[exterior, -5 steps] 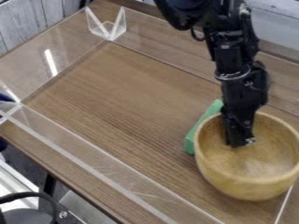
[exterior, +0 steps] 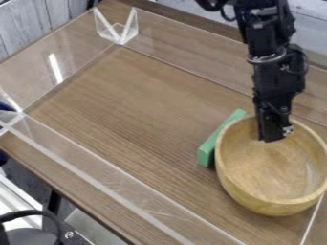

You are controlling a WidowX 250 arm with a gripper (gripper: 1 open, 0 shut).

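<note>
My black gripper (exterior: 273, 128) reaches down from the top right to the back rim of a wooden bowl (exterior: 269, 182) at the lower right. Its fingertips are at the rim and look close together; whether anything is between them is too small to tell. A green object (exterior: 212, 145) lies on the table along the bowl's left side, partly hidden by it.
The wooden table (exterior: 115, 124) is largely clear at the centre and left. Clear panels run along its edges, with a clear V-shaped piece (exterior: 115, 29) at the back. Black cables and hardware sit at the lower left corner.
The gripper has shifted to the right and risen slightly along the bowl's back rim, its arm more upright. The bowl's position has changed slightly, its back rim showing more clearly.
</note>
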